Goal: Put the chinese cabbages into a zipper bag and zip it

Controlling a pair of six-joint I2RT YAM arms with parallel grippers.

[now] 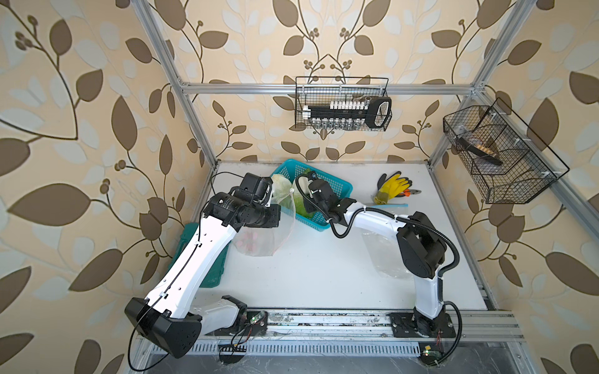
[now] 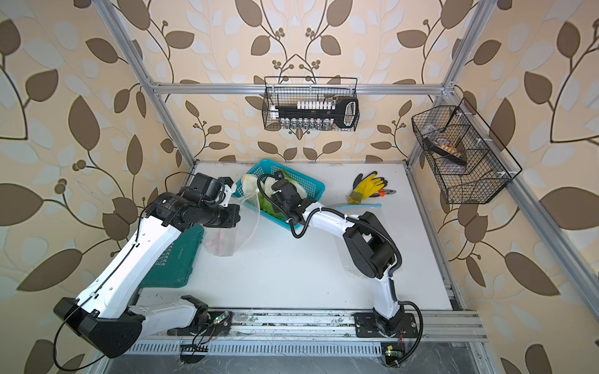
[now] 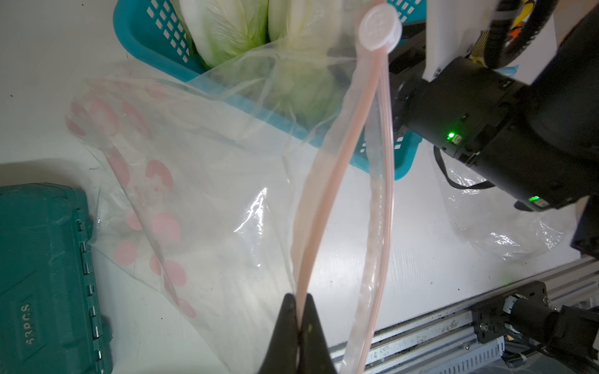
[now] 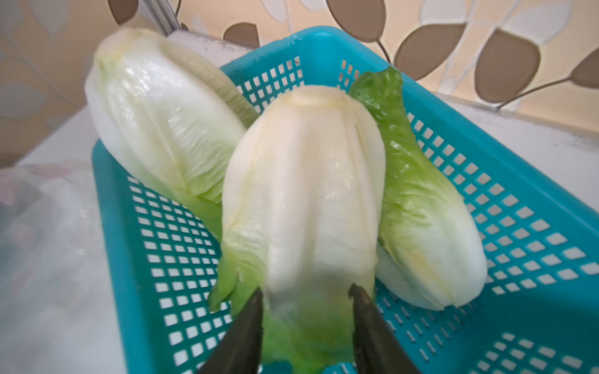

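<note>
A clear zipper bag (image 3: 206, 187) with pink dots hangs from my left gripper, whose fingers are shut on its zip edge, white slider (image 3: 379, 28) at the far end. Behind it is the teal basket (image 4: 115, 261) of chinese cabbages: one pale (image 4: 156, 112), one in the middle (image 4: 302, 187), one green (image 4: 424, 224). My right gripper is over the basket, its fingers part open either side of the middle cabbage's leafy lower end; whether they touch it cannot be told.
A green case (image 3: 37, 268) lies at left. Yellow gloves (image 1: 393, 187) and pliers sit at back right. Another clear bag (image 1: 387, 255) lies at right. The front middle table (image 1: 318, 268) is clear.
</note>
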